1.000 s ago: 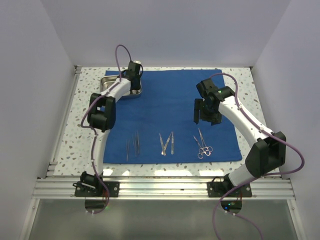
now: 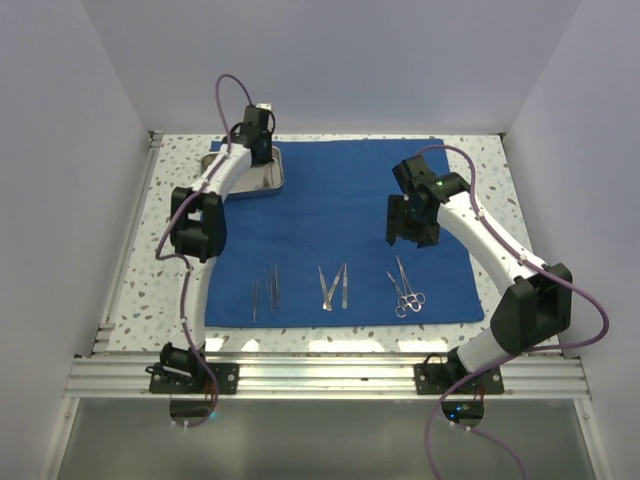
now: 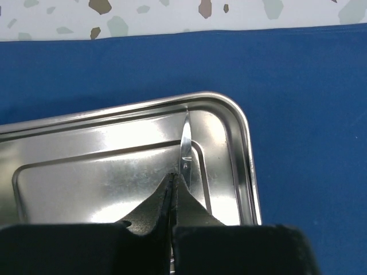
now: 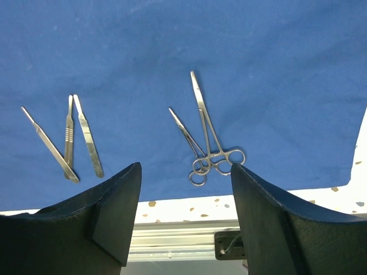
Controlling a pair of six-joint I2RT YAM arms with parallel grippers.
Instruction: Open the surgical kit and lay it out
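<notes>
The steel tray (image 2: 246, 188) rests at the back left of the blue cloth. A slim, knife-like instrument (image 3: 186, 143) lies in the tray's right end, its tip toward the far rim. My left gripper is shut above the tray; the instrument's lower part runs out of sight behind its fingertips, and nothing clearly shows between them. At the front right, my right gripper stands open and empty above two ring-handled clamps (image 4: 213, 153), which lie partly across each other. Three flat metal handles (image 4: 69, 143) lie left of the clamps.
Several thin instruments (image 2: 275, 288) lie at the cloth's front left. The middle and back right of the blue cloth (image 2: 335, 205) are bare. A speckled tabletop (image 2: 140, 280) borders the cloth, with a metal rail (image 2: 330, 370) along the front.
The right arm and the laid-out instruments have stayed still.
</notes>
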